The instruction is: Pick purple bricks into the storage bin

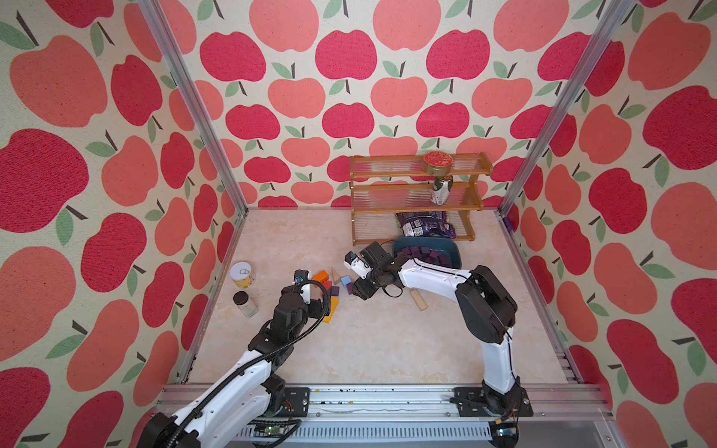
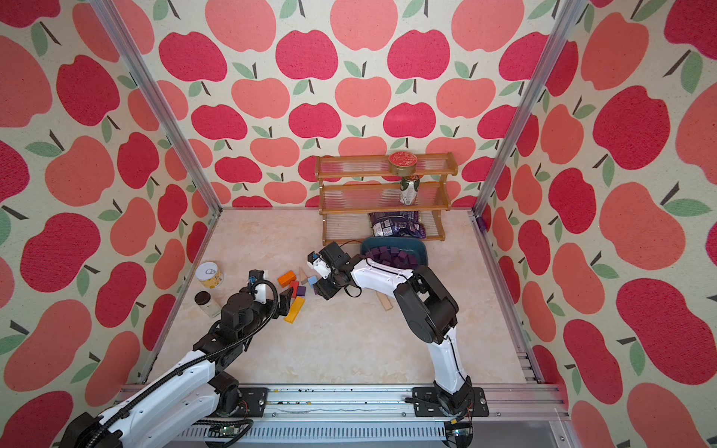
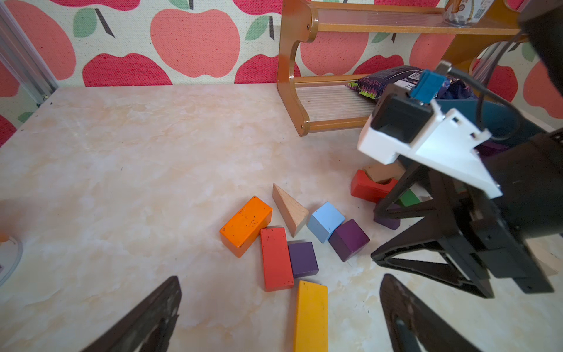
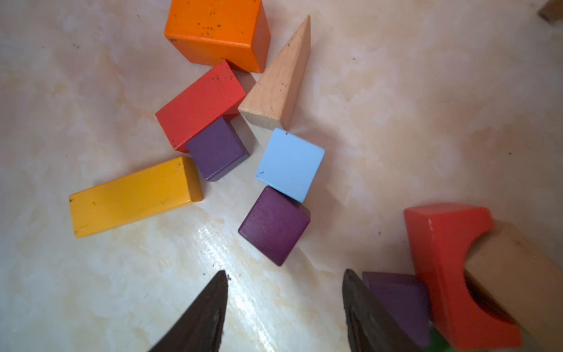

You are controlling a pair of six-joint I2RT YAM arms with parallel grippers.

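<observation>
Purple cubes lie among coloured blocks: a plum one (image 4: 273, 224) beside a light blue cube, a violet one (image 4: 218, 148) between red and yellow blocks, another (image 4: 396, 304) against a red arch. My right gripper hangs over them with fingers apart and empty, just short of the plum cube in its wrist view. My left gripper stands open to the left of the cluster, nothing between its fingers. The blue storage bin (image 2: 394, 245), holding several purple bricks, is behind the right arm, partly hidden.
A wooden shelf (image 2: 384, 186) with bags and tins stands at the back. A can (image 2: 210, 274) and a dark-lidded jar (image 2: 206, 302) are at the left. The table (image 1: 283, 231) is clear at the back left and along the front.
</observation>
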